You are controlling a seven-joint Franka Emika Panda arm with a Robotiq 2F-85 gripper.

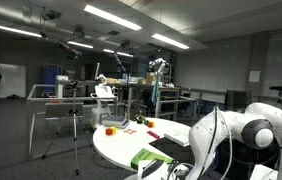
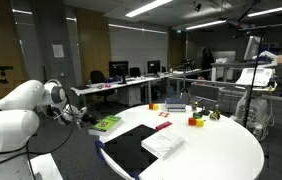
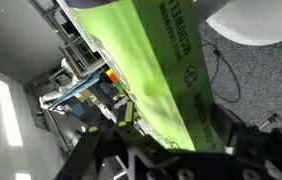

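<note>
A green book (image 3: 166,75) with printed lettering fills the middle of the wrist view. Its lower end reaches down between the dark fingers of my gripper, which stand apart on either side of it. Whether either finger touches the book is hard to make out. In exterior view 2 the book (image 2: 107,124) is at the near left edge of the white table, right beside my gripper (image 2: 87,121). Exterior view 1 shows the green book (image 1: 149,157) at the table's near edge, with the gripper mostly hidden low in the picture.
The white round table (image 2: 216,150) carries a black mat (image 2: 139,152), a white box (image 2: 163,145), a red object (image 2: 163,126) and small coloured blocks (image 2: 196,122) farther off. Clear tabletop lies around the mat. A tripod (image 1: 76,125) stands beyond the table.
</note>
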